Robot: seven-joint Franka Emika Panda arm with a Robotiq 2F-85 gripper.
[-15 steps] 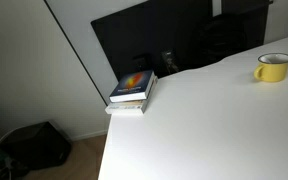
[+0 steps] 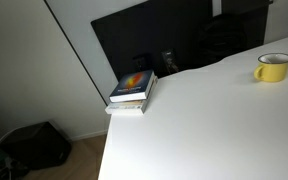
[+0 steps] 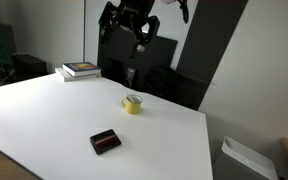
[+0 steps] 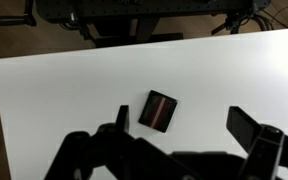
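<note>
A yellow mug (image 2: 273,69) with a white inside and a dark rim stands upright on the white table, its handle to the left in exterior view 1. In exterior view 2 the same mug (image 3: 132,104) is near the middle of the table. A small dark block with a reddish stripe (image 3: 105,141) lies nearer the front; the wrist view shows this block (image 4: 158,111) below and between the spread fingers. My gripper is open and empty, high over the table.
Two stacked books (image 2: 132,87) rest at the table's back corner, the upper one dark with a bright cover picture. A white bin (image 3: 248,159) stands beyond the table's right side. Much of the white tabletop (image 3: 49,120) is bare.
</note>
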